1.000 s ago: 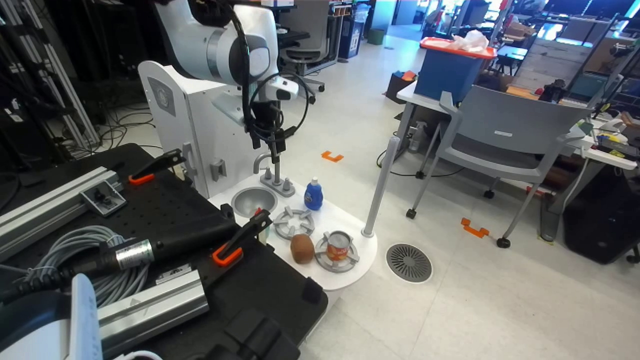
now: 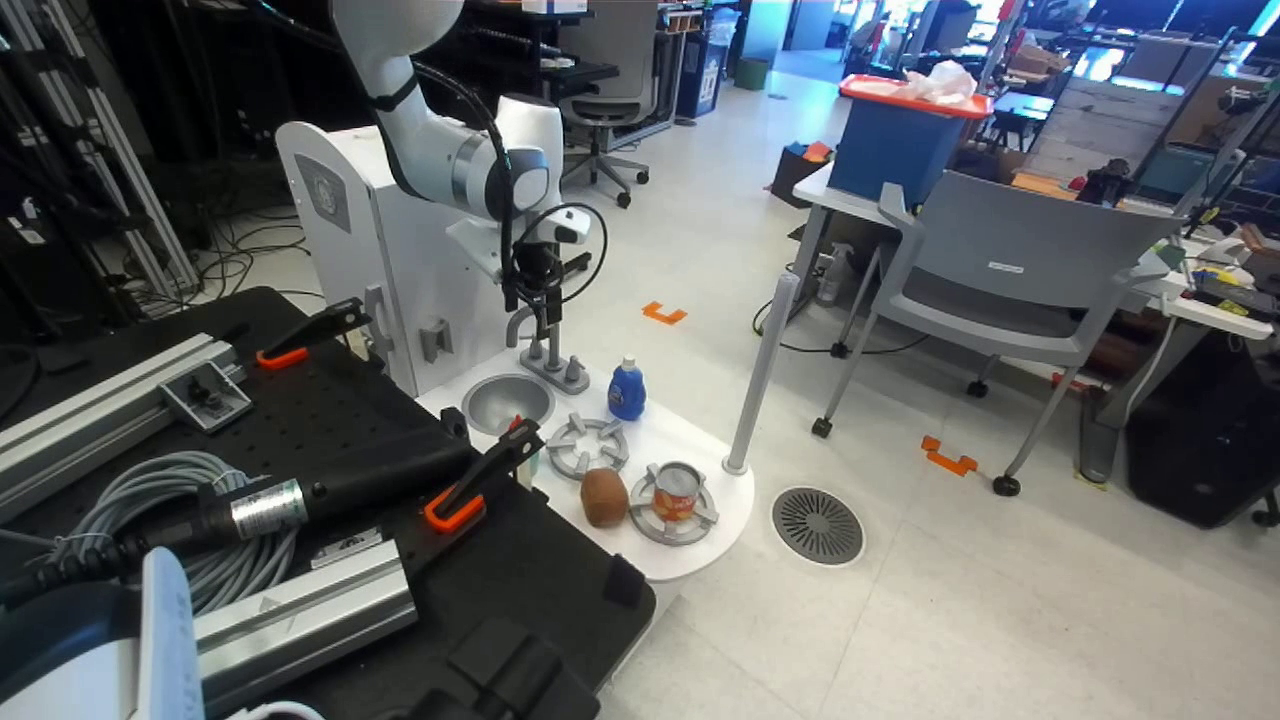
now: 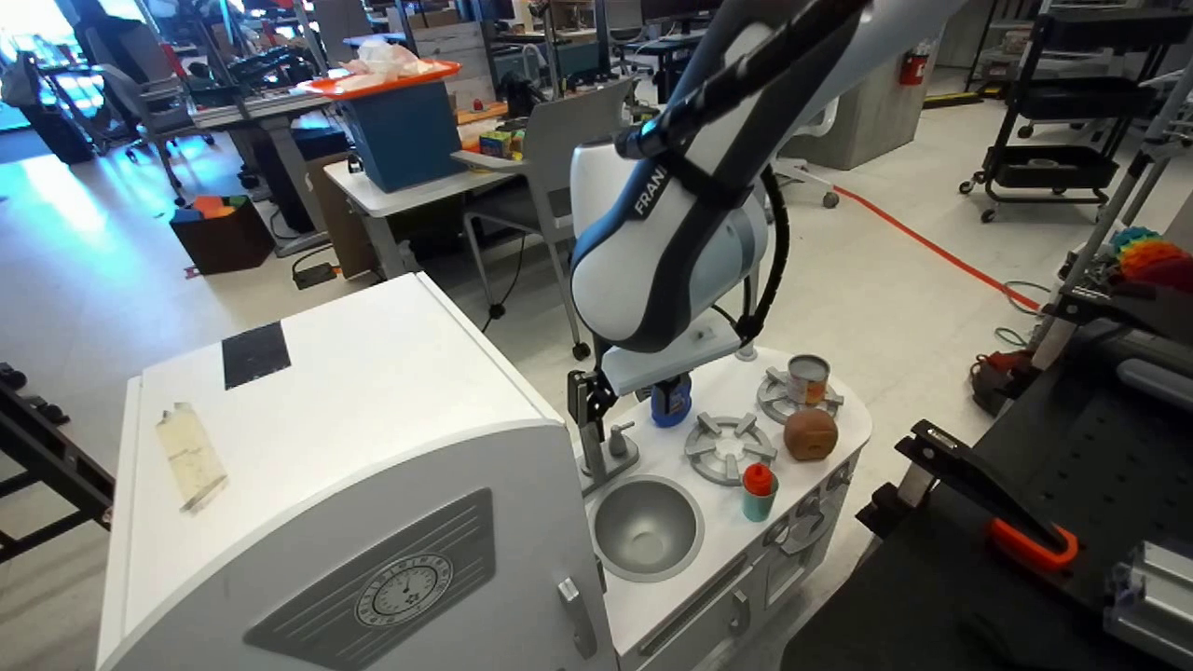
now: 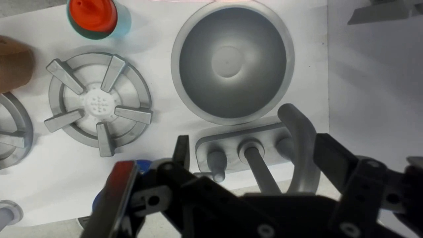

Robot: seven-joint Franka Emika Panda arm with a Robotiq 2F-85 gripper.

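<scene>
My gripper stands open above the toy kitchen's sink end, its two black fingers [image 4: 181, 152] wide apart. Between them, in the wrist view, appears the grey faucet [image 4: 303, 158], its curved spout close beside the right-hand finger; whether they touch I cannot tell. No object is visibly clamped. The round grey sink bowl [image 4: 232, 59] is empty. In exterior view 1 the gripper [image 2: 537, 300] hangs at the top of the faucet, partly hidden by its cable. A blue bottle [image 2: 626, 390] stands near the faucet, mostly covered by the gripper in the wrist view.
A teal cup [image 3: 758, 499] holding a red-topped item stands by the front edge. A brown round object [image 3: 810, 434] sits near the burners, and a can [image 3: 807, 378] rests on the far one. The nearer burner [image 3: 729, 449] is bare. A tall white cabinet [image 3: 335, 391] borders the sink.
The arm has come down, bringing my gripper from above the faucet to the faucet's top. The objects on the counter have not moved.
</scene>
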